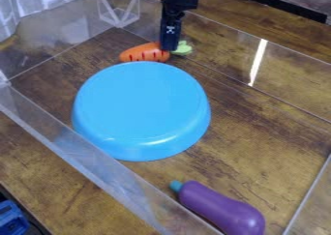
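Note:
My black gripper [169,41] reaches down from the top centre, its tip low over an orange toy carrot [141,52] with dark stripes and a pale green top [183,47]. The fingers are open by the look of their position, though the dark fingers are hard to separate; whether they touch the carrot cannot be told. A large blue upturned round dish or lid [141,110] fills the middle. A purple toy eggplant [223,208] with a teal tip lies at the lower right.
Clear plastic walls [91,157] border the wooden work surface [258,123]. The right side of the surface is otherwise clear. A blue object [11,218] is outside the wall at the lower left.

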